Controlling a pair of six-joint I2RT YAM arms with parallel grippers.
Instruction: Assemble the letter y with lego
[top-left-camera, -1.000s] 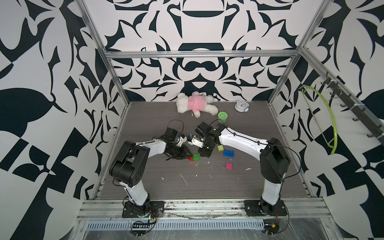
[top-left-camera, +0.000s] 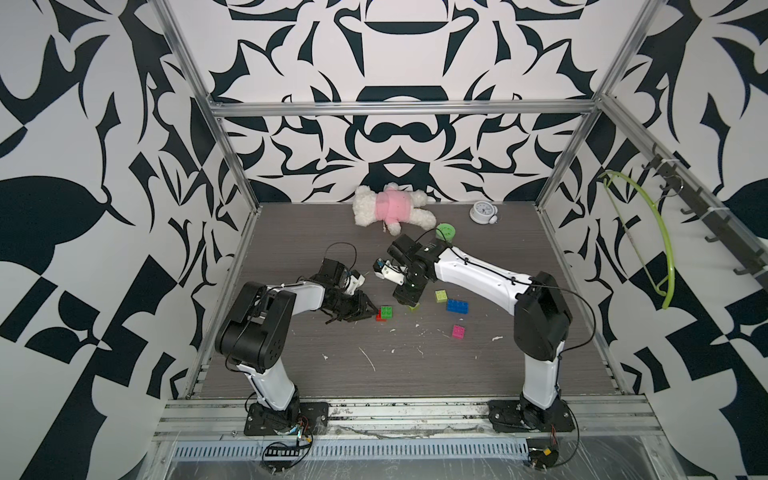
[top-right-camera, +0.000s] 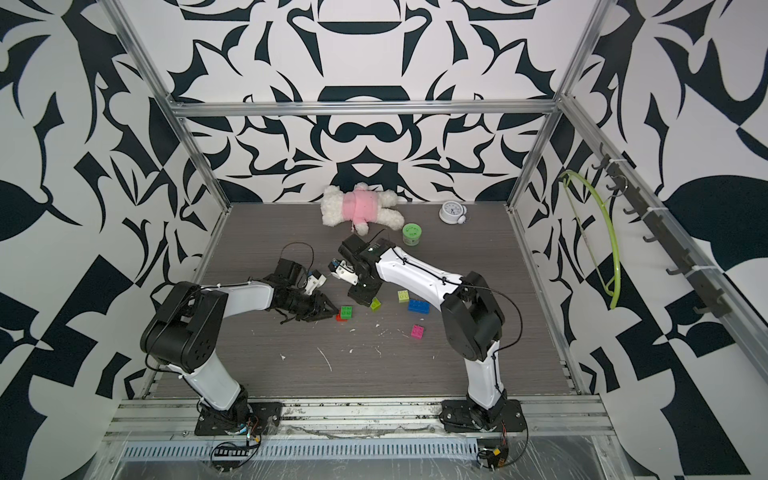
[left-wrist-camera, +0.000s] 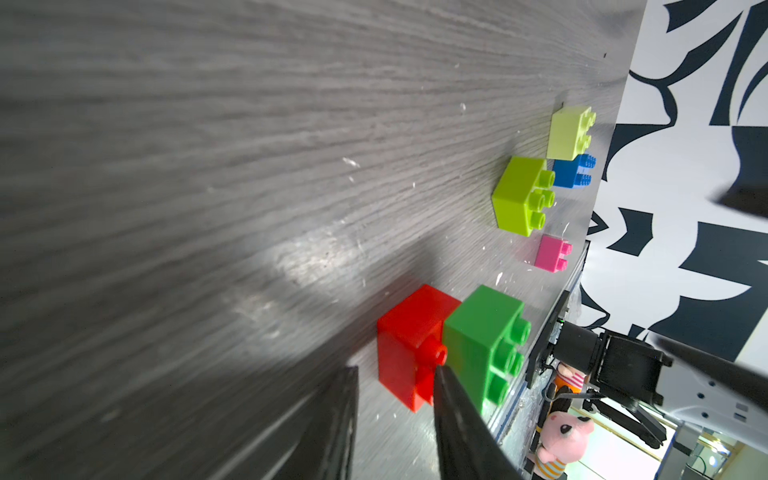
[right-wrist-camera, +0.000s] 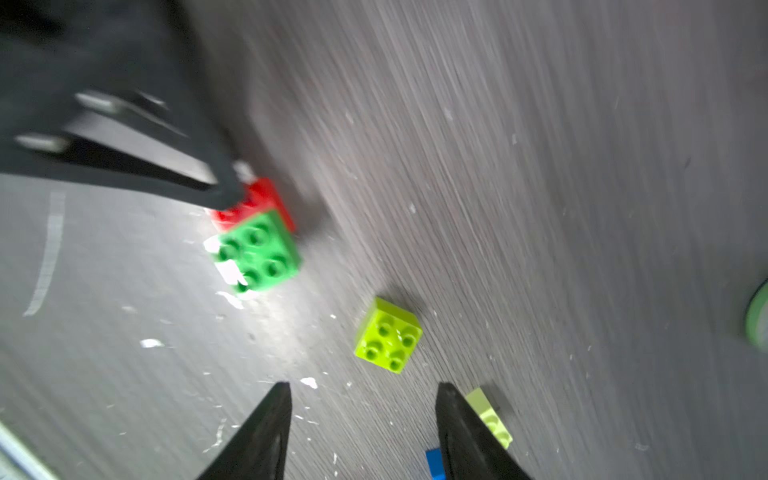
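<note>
A red brick (left-wrist-camera: 397, 360) lies low on the table, with a green brick (left-wrist-camera: 480, 340) set on part of it, leaving some red studs bare. My left gripper (top-left-camera: 376, 313) is just to the left of the red brick; in the right wrist view its fingertips (right-wrist-camera: 228, 192) cover part of that brick. Over the lime brick (right-wrist-camera: 388, 334) hovers my right gripper, its fingers apart and empty. From the top left, that arm hides most of the lime brick. Farther right lie a pale yellow-green brick (top-left-camera: 441, 296), a blue brick (top-left-camera: 457, 306) and a pink brick (top-left-camera: 458, 332).
A plush toy (top-left-camera: 393, 206), a green-lidded tub (top-left-camera: 445, 232) and a white clock (top-left-camera: 483, 212) occupy the back of the table. The two grippers are close together near the middle. The front of the table is mostly bare, with small light scraps.
The left gripper and the red and green bricks have shifted slightly left. A bit of the lime brick now shows below my right gripper.
</note>
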